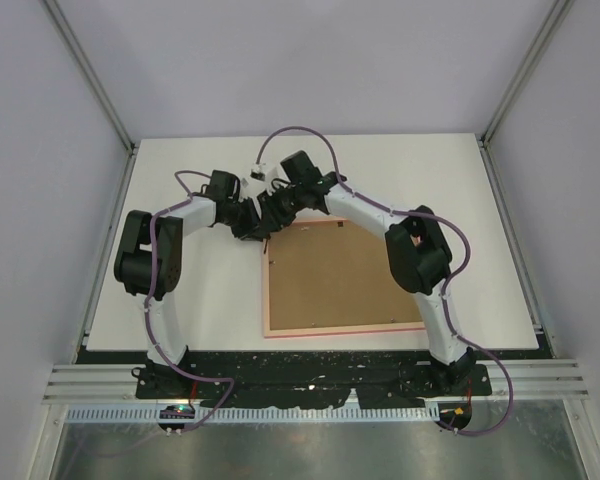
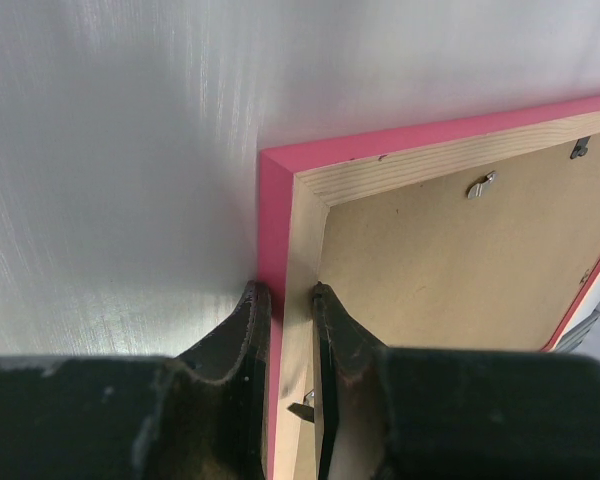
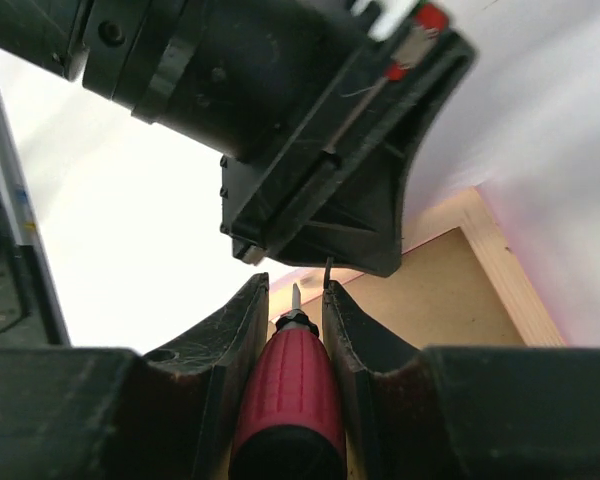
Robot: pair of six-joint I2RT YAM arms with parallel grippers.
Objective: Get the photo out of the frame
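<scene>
The picture frame (image 1: 266, 300) lies with its brown back board (image 1: 340, 280) facing up; its outer side is pink and its back is pale wood. In the left wrist view my left gripper is shut on the wooden border, one finger outside and one inside. A bent metal tab (image 2: 302, 410) shows beside its fingers, with another tab (image 2: 480, 186) further along. My right gripper is shut on a red-handled screwdriver (image 3: 287, 385), its thin tip over the border near the left gripper. Whether the tip touches a tab cannot be seen. No photo shows.
Both grippers crowd together at the frame's upper left corner, the left gripper's dark body (image 3: 325, 190) close ahead of the screwdriver. Several more tabs, one of them a dark tab (image 2: 580, 148), sit along the border. The white table (image 1: 210, 290) left of the frame is bare.
</scene>
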